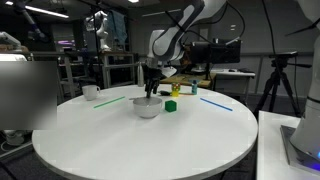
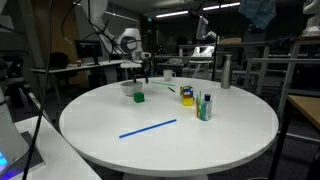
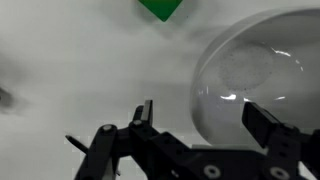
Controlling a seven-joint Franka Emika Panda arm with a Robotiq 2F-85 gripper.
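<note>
A light grey bowl (image 1: 148, 107) stands upright on the round white table (image 1: 120, 145), with a green cube (image 1: 170, 106) just to its right. In the wrist view my gripper is open over the side of the bowl (image 3: 240, 75). The bowl's rim passes through the gap between the spread fingers, one of which (image 3: 145, 115) appears over the bare table and the other over the bowl's inside. How far the fingertips are above the rim I cannot tell. Part of the green cube (image 3: 160, 7) shows at the top edge.
A white mug (image 1: 91, 92) and a green stick (image 1: 109, 101) lie left of the bowl. Across the table are a yellow-and-blue object (image 2: 187, 95), a bottle (image 2: 205, 107) and a blue stick (image 2: 148, 129). The near part of the table is clear.
</note>
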